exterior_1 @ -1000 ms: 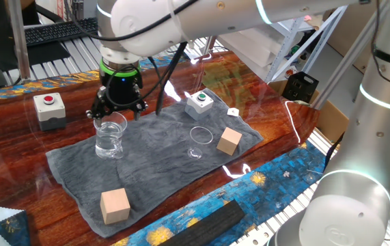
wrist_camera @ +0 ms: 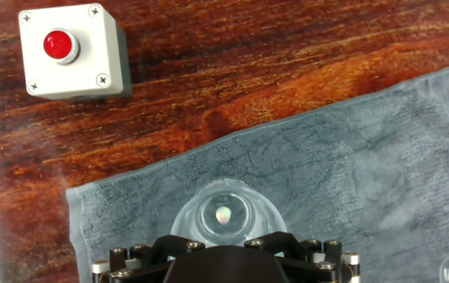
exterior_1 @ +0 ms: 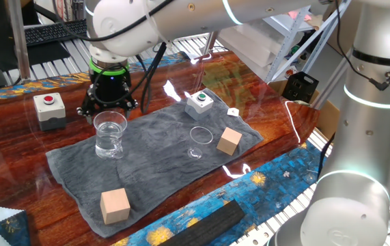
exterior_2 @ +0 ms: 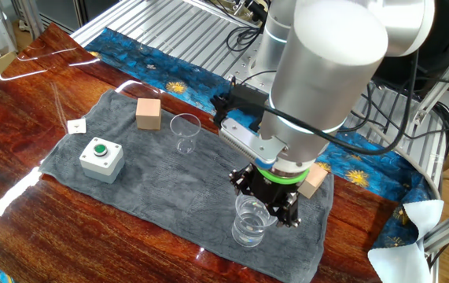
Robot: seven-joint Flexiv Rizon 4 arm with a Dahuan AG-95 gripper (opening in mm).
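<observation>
A clear glass with water in it (exterior_1: 108,146) stands upright on the grey towel (exterior_1: 152,164); the wrist view shows the same water glass (wrist_camera: 226,211) from above, just beyond the gripper body. My gripper (exterior_1: 110,109) is open, its fingers spread wide, and hangs close above and behind the glass rim in exterior view 1. Nothing shows between the fingertips. In exterior view 2 the gripper (exterior_2: 263,200) partly covers the water glass (exterior_2: 248,229). A second clear glass (exterior_1: 195,152), seemingly empty, stands farther right on the towel.
Wooden blocks lie on the towel: one near the front (exterior_1: 115,206), another beside the empty glass (exterior_1: 229,141). A green-button box (exterior_1: 199,104) sits at the towel's back edge. Off the towel stands a red-button box (wrist_camera: 75,51). The towel's middle is clear.
In exterior view 1 the open gripper has moved left and slightly away from the camera, past the water glass rim. Glasses, blocks and button boxes have stayed put.
</observation>
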